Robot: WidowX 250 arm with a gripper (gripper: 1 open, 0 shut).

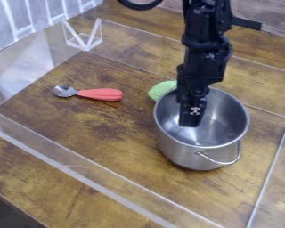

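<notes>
My black gripper (192,109) reaches down from the top, its fingertips at the upper left part of a steel pot (210,144) with a wire handle. It is open; whether a finger is inside or outside the rim is hard to tell. A green object (162,91), partly hidden by the pot and gripper, lies just behind the pot. A spoon with a red handle (100,94) lies on the wooden table (74,160) at the left.
Clear plastic walls or panels (83,37) border the left and back. The table's left front and far right are mostly clear.
</notes>
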